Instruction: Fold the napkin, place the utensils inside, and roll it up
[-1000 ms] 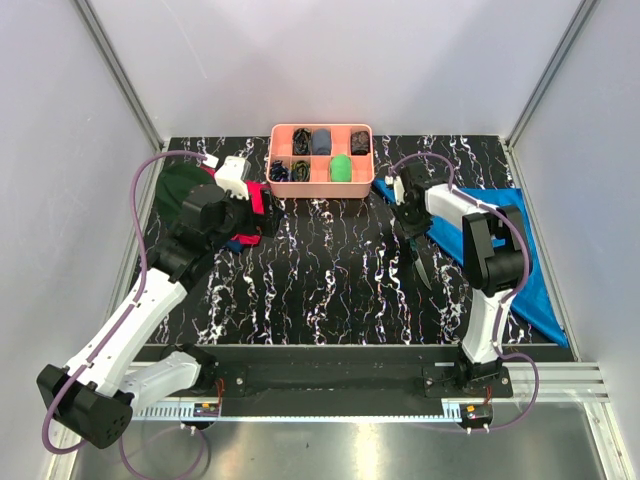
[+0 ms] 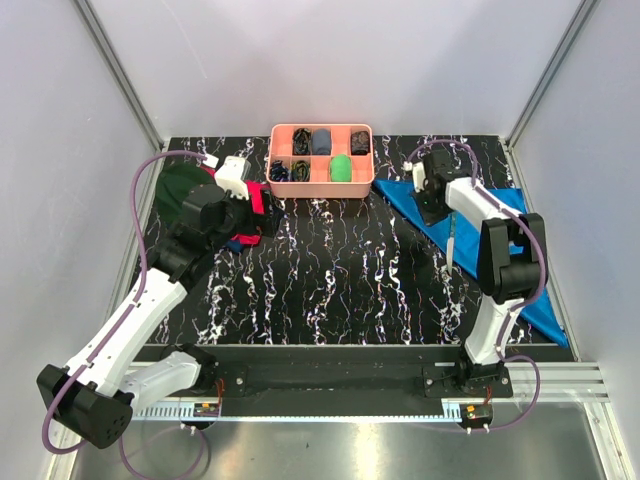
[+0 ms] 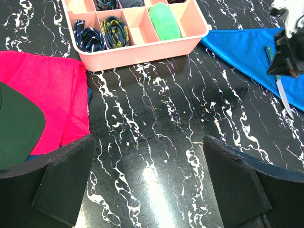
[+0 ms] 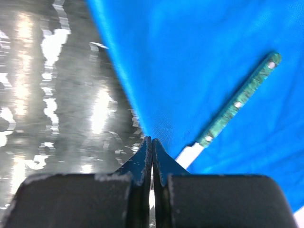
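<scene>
A blue napkin [image 2: 505, 270] lies spread at the right. A knife with a green patterned handle [image 4: 240, 99] is over it, its silver blade [image 3: 281, 92] reaching toward the dark table. My right gripper is shut on the knife near where handle and blade meet, holding it. My left gripper hangs open over the left side, empty, near red and green cloths [image 3: 42, 90].
A pink divided box [image 2: 320, 185] with rolled cloths sits at the back middle. The centre of the black marble-patterned table [image 2: 320, 280] is clear.
My right gripper has moved right with the knife, from the napkin's left edge further over the napkin. The left arm has not moved.
</scene>
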